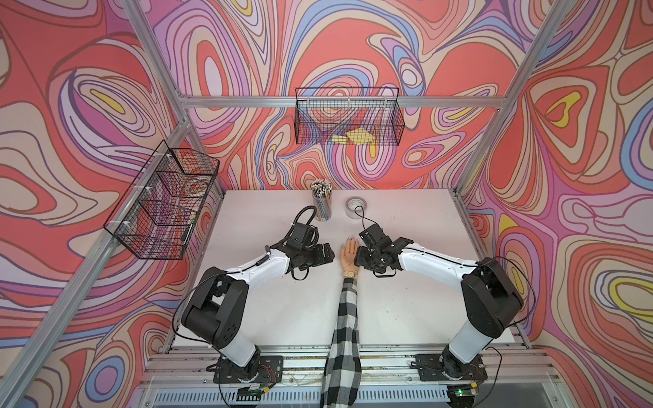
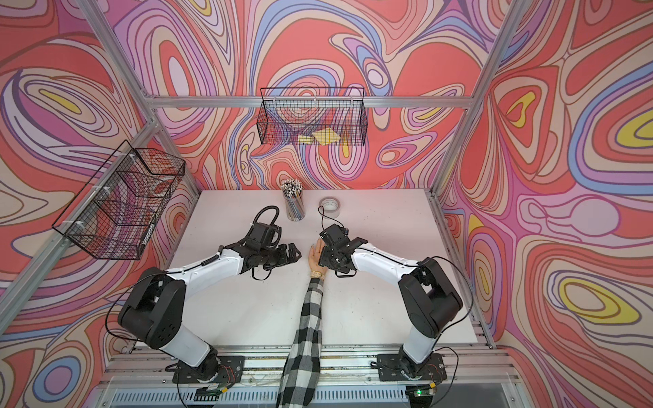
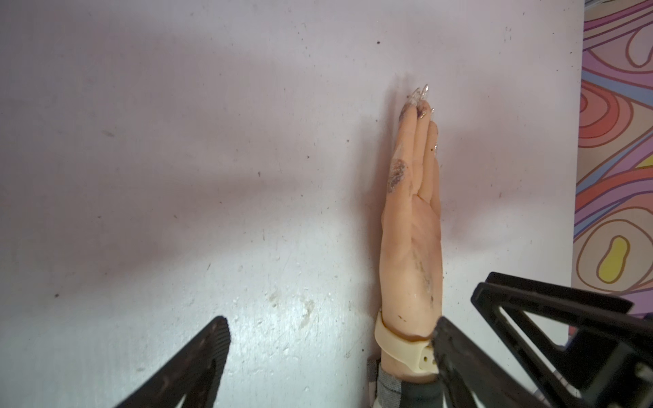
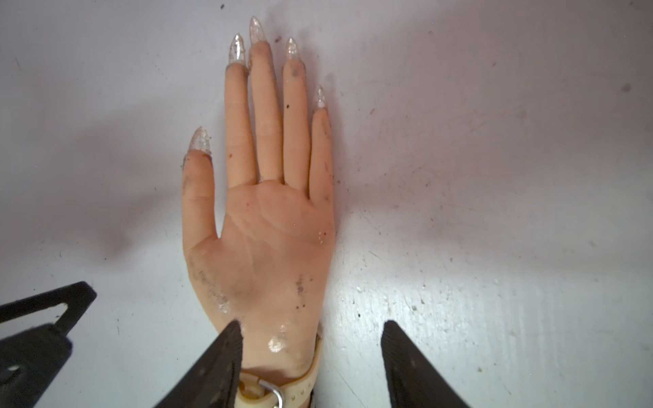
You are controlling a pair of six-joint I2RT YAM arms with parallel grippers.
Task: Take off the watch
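Observation:
A model hand in a checked sleeve lies palm up on the table, fingers pointing to the back. Round its wrist runs the cream strap of the watch; a metal buckle shows on the palm side in the right wrist view, at the lower edge. My left gripper is open to the left of the wrist, one finger overlapping the strap's buckle end in its view. Open too, my right gripper is over the hand's right side, its left finger in front of the palm's heel. The watch face is hidden.
A holder of pens and a roll of tape stand at the back. Wire baskets hang on the frame at back and left. The table is bare on both sides.

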